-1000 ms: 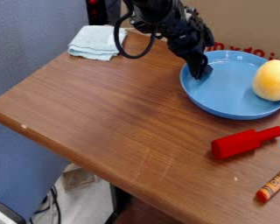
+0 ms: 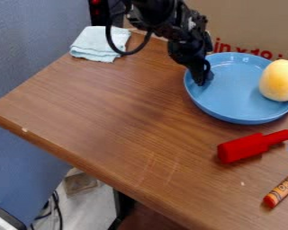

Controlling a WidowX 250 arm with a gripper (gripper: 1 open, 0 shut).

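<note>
The black gripper (image 2: 201,74) is at the left rim of a blue plate (image 2: 236,101), pointing down; whether its fingers are open or shut is hard to tell. On the plate's right side sits a pale yellow, rounded object (image 2: 279,81). A red rolling-pin-like object (image 2: 248,146) lies on the table below the plate.
A folded light-blue cloth (image 2: 98,44) lies at the back left of the wooden table (image 2: 122,126). An orange crayon-like stick (image 2: 281,187) lies at the lower right. A cardboard box (image 2: 243,27) stands behind the plate. The table's middle and left are otherwise clear.
The arm and gripper have shifted slightly to the left over the plate's rim. The objects on the table look unmoved.
</note>
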